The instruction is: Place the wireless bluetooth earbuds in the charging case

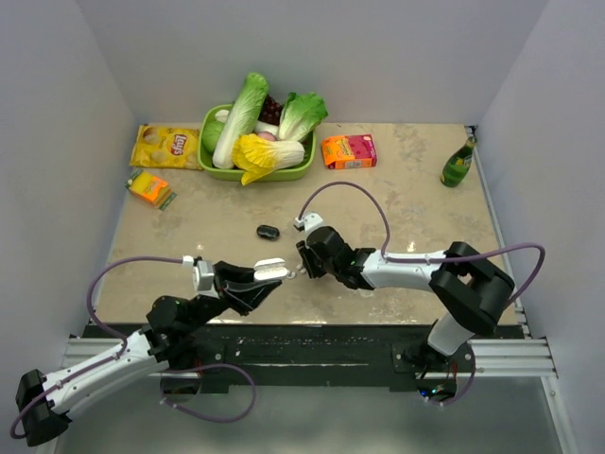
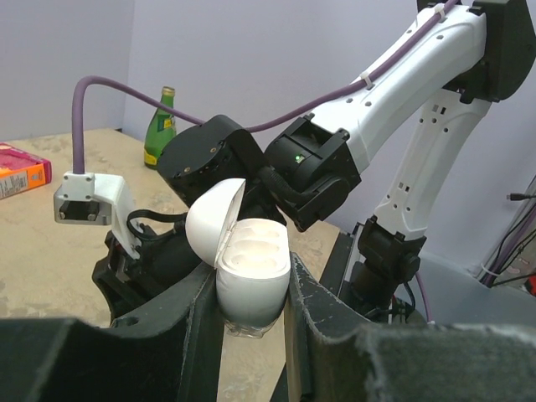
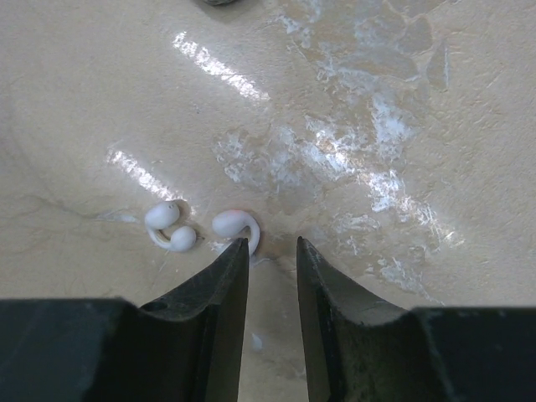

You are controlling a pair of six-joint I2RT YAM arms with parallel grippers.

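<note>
The white charging case (image 2: pixel 253 276) has its lid raised, and my left gripper is shut on it, holding it above the table's front area, as the top view also shows. Two pale clip-shaped earbuds lie on the table in the right wrist view: one earbud (image 3: pixel 167 226) farther left, the other earbud (image 3: pixel 234 223) just by the tip of the left-hand finger (image 3: pixel 226 293). My right gripper is pointed down over them, its fingers part open with only bare table between the fingertips. The nearer earbud's lower end is partly behind that finger.
A small dark object (image 1: pixel 267 232) lies behind the case. At the back stand a green basket (image 1: pixel 304 163) of vegetables, an orange-pink box (image 1: pixel 349 151) and a green bottle (image 1: pixel 458 165). The two grippers are close together; bare table lies to the right.
</note>
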